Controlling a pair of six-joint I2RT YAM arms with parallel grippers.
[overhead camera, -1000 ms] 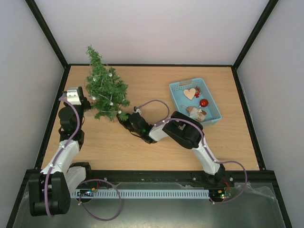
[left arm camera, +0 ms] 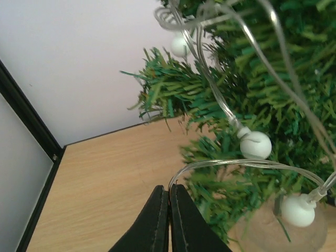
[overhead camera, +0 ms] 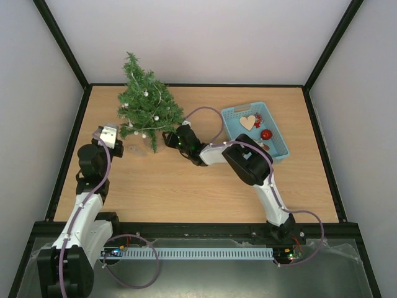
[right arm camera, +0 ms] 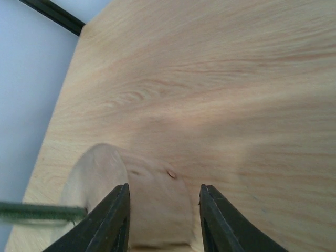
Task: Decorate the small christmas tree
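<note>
The small green Christmas tree (overhead camera: pixel 146 102) leans at the back left, its branches wound with a clear wire light string with white bulbs (left arm camera: pixel 255 144). In the left wrist view, my left gripper is shut with the thin wire (left arm camera: pixel 231 163) pinched at its fingertips, just left of the branches. My right gripper sits low at the tree's right side, partly under the branches in the top view. Its fingers (right arm camera: pixel 119 215) stand apart, with the round wooden tree base (right arm camera: pixel 157 205) seen beyond and nothing clearly gripped. The tree's green trunk (right arm camera: pixel 42 212) reaches in from the left.
At the back right, a blue basket (overhead camera: pixel 282 139) holds a wooden heart (overhead camera: pixel 247 121), a red ball (overhead camera: pixel 266 134) and other ornaments. My right arm crosses part of it. The table's front middle (overhead camera: pixel 167 195) is clear; a wall lies close behind the tree.
The tree has shifted to the right from a second ago. My left gripper has also come a little rightward and forward, and my right gripper has moved toward the back and slightly right.
</note>
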